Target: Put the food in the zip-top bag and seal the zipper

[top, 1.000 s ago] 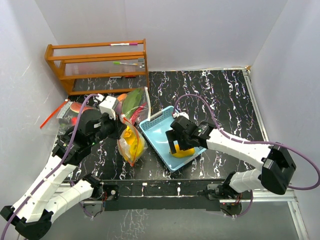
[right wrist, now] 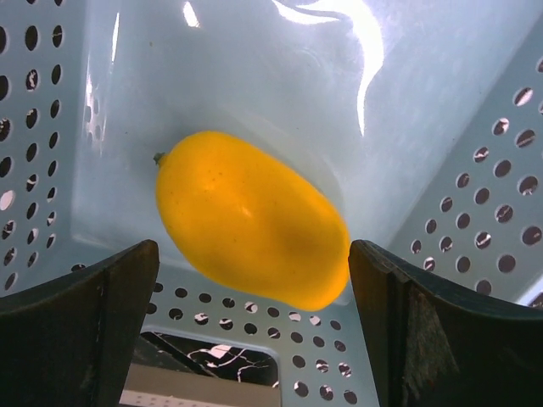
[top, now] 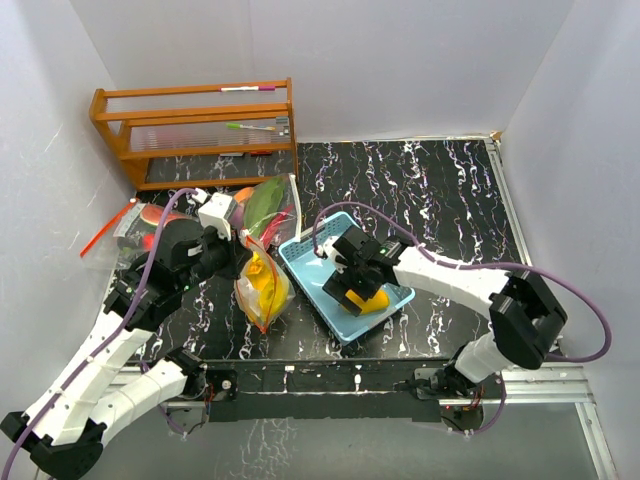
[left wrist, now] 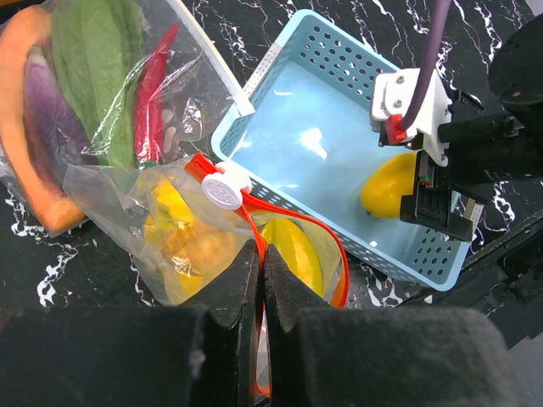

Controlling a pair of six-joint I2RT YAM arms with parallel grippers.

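Note:
In the left wrist view a clear zip top bag with a red-orange zipper edge and a white slider holds yellow food; its mouth gapes on the right. My left gripper is shut with the bag's red zipper edge between its fingertips. A yellow, pepper-like food piece lies in the near corner of the light blue basket. Above it stands my right gripper, open, one finger to the left of the piece and the other to its right. Nothing shows it gripped.
Another bag with a green vegetable and a red chili lies behind the held bag. A bag with a red zipper rests at far left. The wooden rack stands at the back; the dark table is clear at back right.
My right gripper has turned and shifted slightly left and forward over the yellow piece, its arm swinging left. The left arm and held bag have stayed still.

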